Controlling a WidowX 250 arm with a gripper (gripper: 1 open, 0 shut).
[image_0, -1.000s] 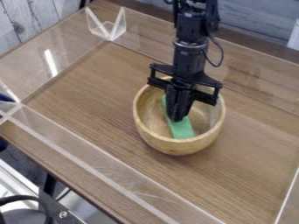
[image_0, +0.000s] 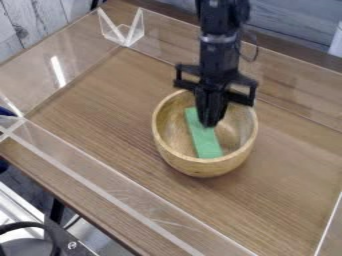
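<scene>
A wide, pale wooden bowl (image_0: 174, 145) stands near the middle of the table, with a green block (image_0: 203, 141) lying inside it. My black gripper (image_0: 210, 94) hangs over the back part of the bowl, above the far end of the green block. Its fingertips are blurred and dark, and I see nothing clearly held between them.
The wooden table (image_0: 88, 110) is mostly clear to the left and right. A clear acrylic V-shaped stand sits at the back left. Black cables lie at the front left corner, and the table's edge runs along the left.
My gripper has lifted slightly and shifted a little, and its fingers now look more blurred. The bowl and green block have stayed about where they were.
</scene>
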